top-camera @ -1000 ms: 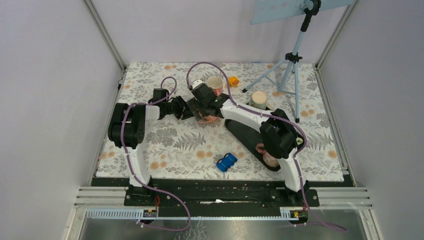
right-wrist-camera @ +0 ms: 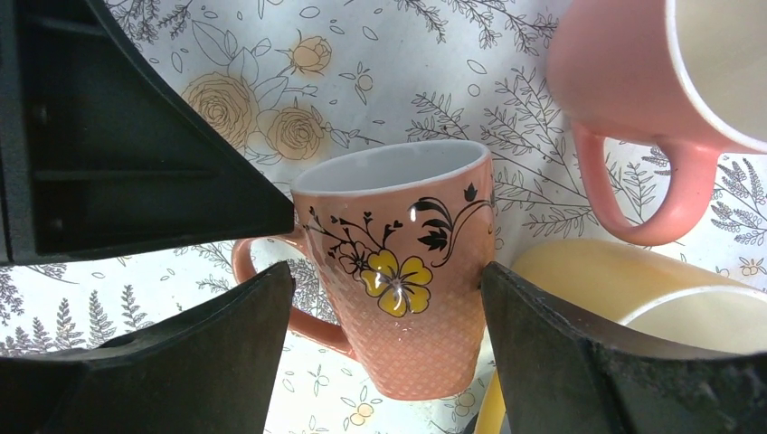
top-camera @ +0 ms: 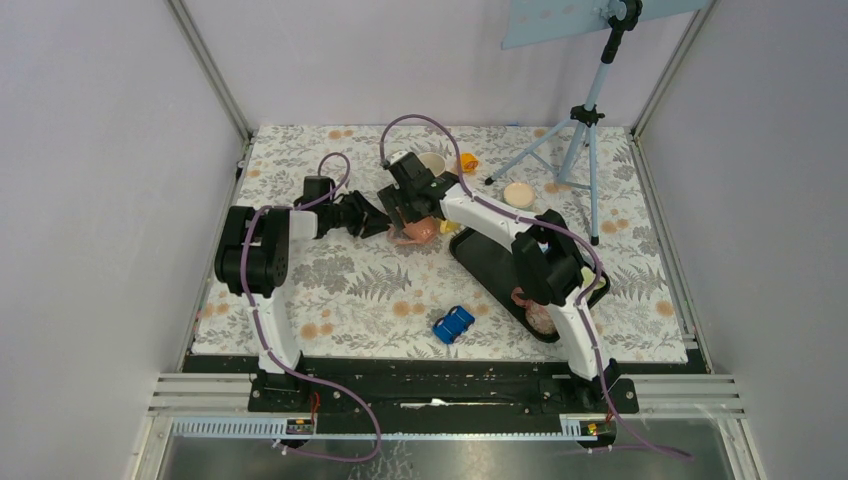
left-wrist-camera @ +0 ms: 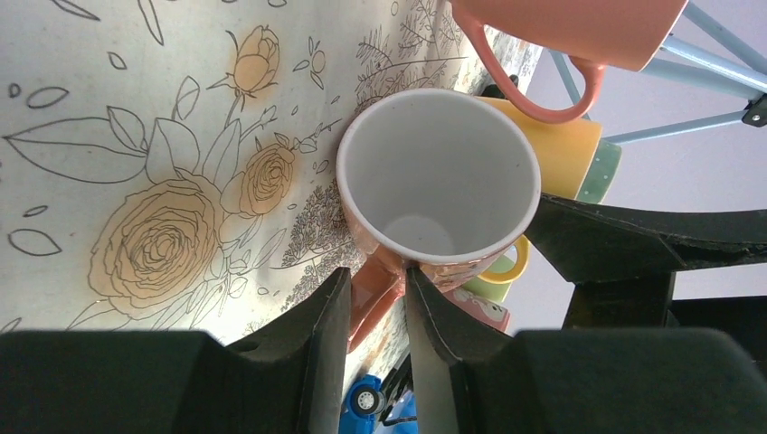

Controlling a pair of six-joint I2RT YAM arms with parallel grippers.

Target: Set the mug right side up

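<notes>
A salmon mug with a flower print (right-wrist-camera: 398, 307) (left-wrist-camera: 425, 181) (top-camera: 420, 230) is held up above the middle of the table, between both grippers. My left gripper (top-camera: 385, 225) is at the mug's handle side, its fingertips close together just below the rim, on either side of the handle. My right gripper (top-camera: 405, 210) is over the mug, fingers part open on either side of its body; contact is hard to tell.
A pink mug (right-wrist-camera: 615, 81) and a yellow mug (right-wrist-camera: 579, 262) lie beside it. A black tray (top-camera: 485, 270), a blue toy car (top-camera: 453, 323) and a tripod (top-camera: 590, 150) stand around. The table's front left is clear.
My right gripper and arm have shifted slightly up and to the right in the top view, uncovering more of the salmon mug. The left arm is nearly unchanged.
</notes>
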